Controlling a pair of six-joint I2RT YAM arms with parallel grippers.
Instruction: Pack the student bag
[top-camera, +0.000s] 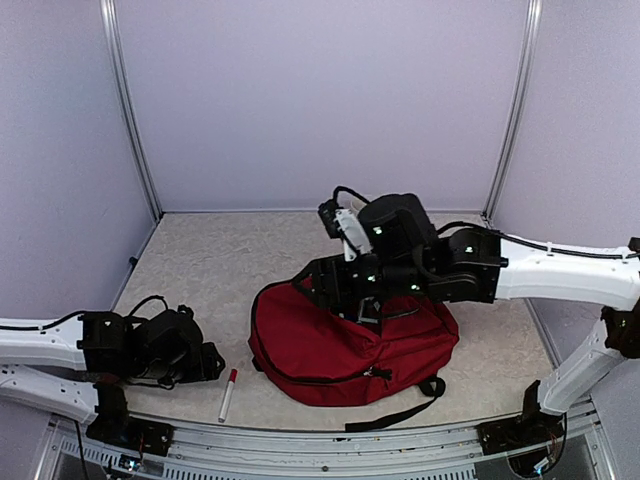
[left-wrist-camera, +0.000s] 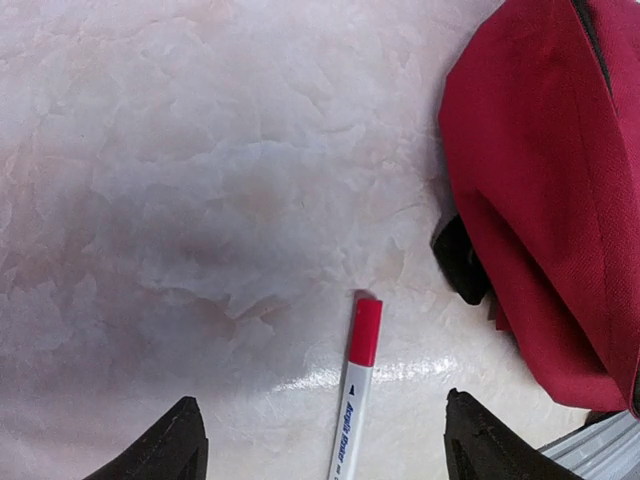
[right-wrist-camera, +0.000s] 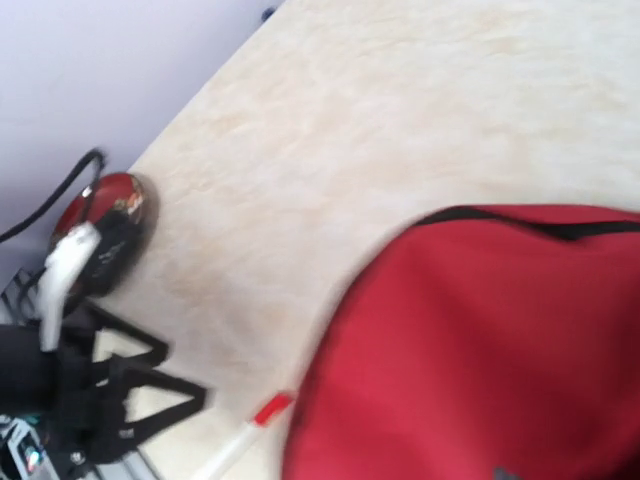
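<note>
A red backpack (top-camera: 340, 360) lies on the table, its open pocket largely hidden behind my right gripper (top-camera: 310, 280), which hangs over it; its fingers are out of sight or too dark to read. A marker with a red cap (left-wrist-camera: 350, 400) lies on the table left of the bag. My left gripper is above it, fingers apart on either side of the marker, nothing held. In the blurred right wrist view the marker (right-wrist-camera: 240, 440) shows between left gripper and bag.
A red and black round object (right-wrist-camera: 110, 195) sits behind the left arm, seen in the right wrist view. The table (top-camera: 200, 260) is clear at the back left. Walls bound it. A bag strap (top-camera: 390, 420) reaches the front edge.
</note>
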